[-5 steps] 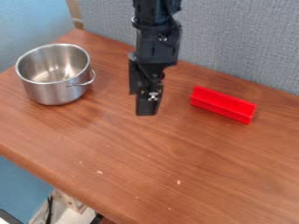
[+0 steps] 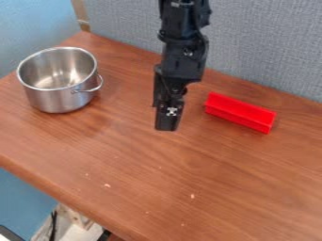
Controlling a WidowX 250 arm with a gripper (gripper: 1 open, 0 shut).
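Note:
My black gripper [image 2: 170,99] hangs from the top centre over the wooden table, fingers pointing down and open, with nothing seen between them. To its right lies a red rectangular block [image 2: 239,112], apart from the gripper. On the left stands a steel pot [image 2: 60,89] with a wire handle at its side, also clear of the gripper.
The wooden table [image 2: 176,188] is clear across the front and middle. A grey padded wall [image 2: 258,42] runs along the back. The table's left edge drops off beside a blue surface [image 2: 25,202] at the lower left.
My gripper has moved a little to the right and slightly lower, toward the red block's side. The pot and the block have not moved.

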